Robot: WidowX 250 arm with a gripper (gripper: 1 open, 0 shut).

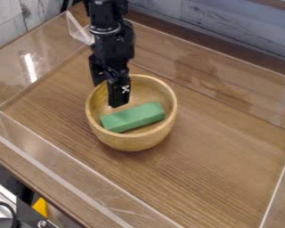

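A yellow-tan bowl [155, 134] sits on the wooden table, holding a green rectangular block [133, 117] that lies tilted across its floor. The black gripper [111, 89] hangs from the top of the view down over the back left of the bowl, its open fingers reaching down to about the rim and inside, above and behind the block.
The wooden table [216, 169] is clear to the right and front. A wall runs along the back right. Clear plastic shows at the left edge, and a cable and a yellow object lie at the lower left.
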